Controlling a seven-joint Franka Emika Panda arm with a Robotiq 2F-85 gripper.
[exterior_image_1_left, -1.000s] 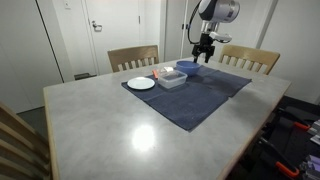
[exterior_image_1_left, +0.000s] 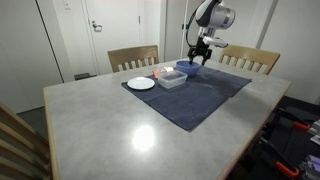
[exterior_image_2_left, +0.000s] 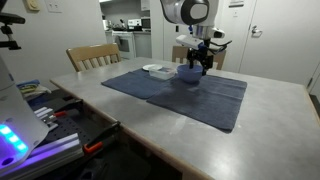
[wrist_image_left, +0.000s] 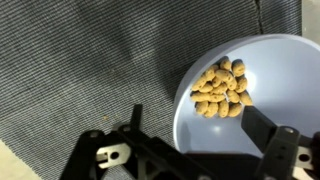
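Note:
In the wrist view, my gripper stands open, its two dark fingers wide apart, with nothing between them. One finger (wrist_image_left: 132, 128) hangs over the dark cloth, left of a bowl's rim; the other is over the bowl's inside. The pale blue bowl (wrist_image_left: 212, 139) runs off the right side of that view. Several small tan, peanut-shaped pieces (wrist_image_left: 222, 88) are clustered inside it. Exterior view 1 shows the blue bowl (exterior_image_1_left: 188, 69) at the far part of the table. I can make out my gripper clearly in both exterior views, at the blue bowl.
A clear container (exterior_image_1_left: 172, 80) stands near the bowl, with a white plate (exterior_image_1_left: 141, 84) to its left. Both are on dark mats (exterior_image_1_left: 196, 104). Beyond the bowl are two wooden chairs close to the table. The front of the white table (exterior_image_1_left: 110, 135) is bare.
My arm over the table has shifted pose slightly. The bowl, container and plate look unmoved.

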